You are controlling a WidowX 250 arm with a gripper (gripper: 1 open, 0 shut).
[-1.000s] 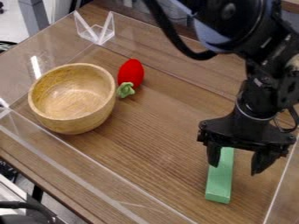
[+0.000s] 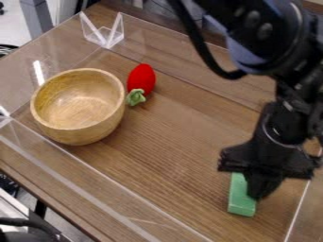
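Observation:
My gripper (image 2: 260,168) hangs at the right of the table, low over a green rectangular block (image 2: 241,203), whose upper part it covers. Its fingers are blurred, and whether anything is between them is hard to make out; they look shut. The block lies flat near the front edge.
A wooden bowl (image 2: 78,106) sits at the left. A red vegetable with a green top (image 2: 140,80) lies beside it, and a clear plastic piece (image 2: 104,30) stands at the back left. The middle of the table (image 2: 171,161) is clear.
The gripper has shifted a little toward the front and covers more of the green block, which now shows a shorter visible length.

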